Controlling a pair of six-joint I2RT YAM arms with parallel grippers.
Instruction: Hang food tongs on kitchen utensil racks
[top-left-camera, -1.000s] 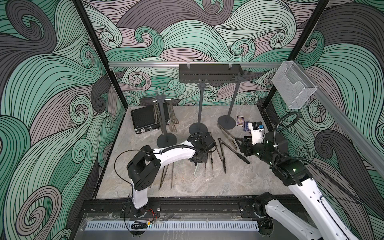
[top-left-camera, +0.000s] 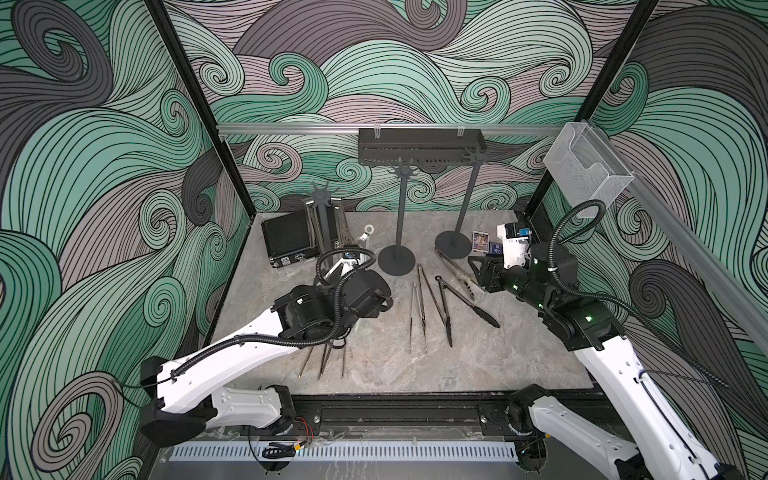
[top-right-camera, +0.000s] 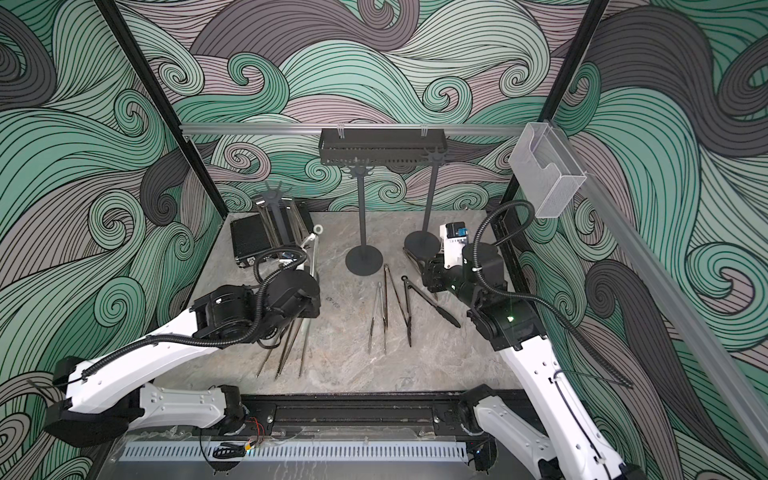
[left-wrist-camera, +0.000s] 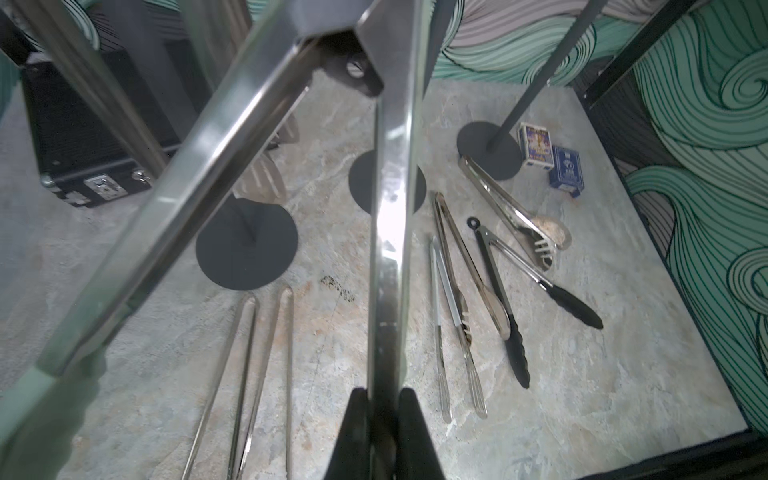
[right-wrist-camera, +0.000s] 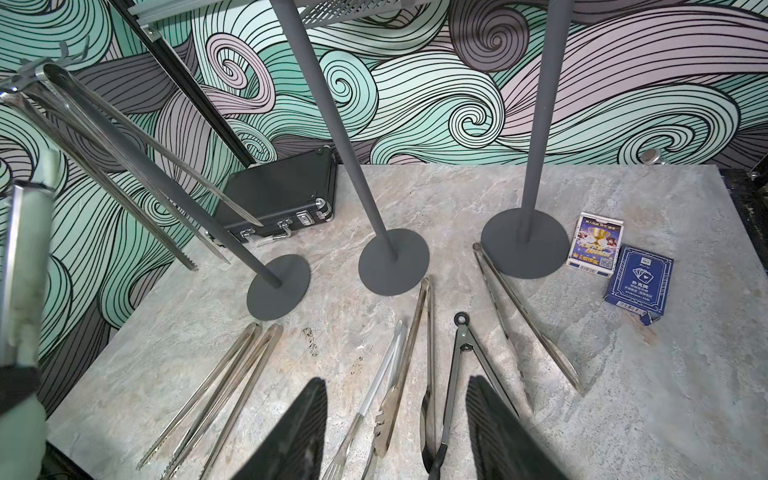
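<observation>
My left gripper is shut on a pair of steel tongs, lifted beside the left rack, which carries several hanging tongs. The middle rack and right rack stand behind with none hung on them. Several tongs lie on the table, some of them near the left front. My right gripper hangs above the tongs at the right, open, with nothing between its fingers.
A black case sits at the back left. Two card boxes lie by the right rack's base. A mesh basket and a shelf are mounted above. The worktop is bare at the front right.
My left arm has risen and moved left from the middle of the table toward the left rack, with tongs in its gripper. My right arm has risen slightly.
</observation>
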